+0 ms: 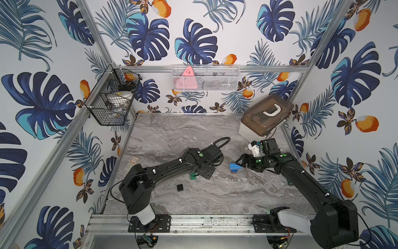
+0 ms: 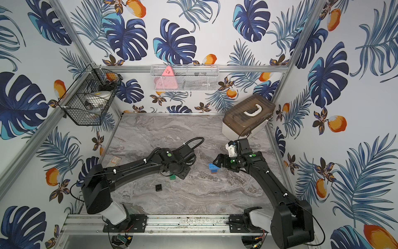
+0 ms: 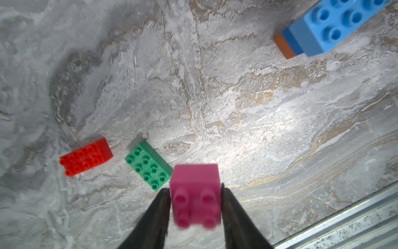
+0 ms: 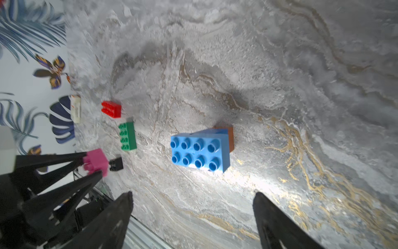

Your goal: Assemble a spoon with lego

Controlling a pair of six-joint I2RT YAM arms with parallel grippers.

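Observation:
A pink brick [image 3: 195,180] sits between the fingertips of my left gripper, which is shut on it and raised above the table. In the right wrist view the same pink brick [image 4: 96,160] shows at the left. A light blue brick [image 4: 199,150] lies over a darker blue piece and an orange-brown brick [image 4: 230,139], mostly hidden. My right gripper is open near this stack, nothing between its fingers. A green brick [image 3: 149,165] and a red brick [image 3: 86,156] lie loose on the table, with a black brick [image 1: 180,187] nearer the front.
A storage box with a brown lid [image 1: 267,114] stands at the back right. Off to the left lies a small pale piece [image 1: 134,159]. Bare table [image 1: 186,128] stretches across the back; a metal rail [image 1: 207,217] bounds the front.

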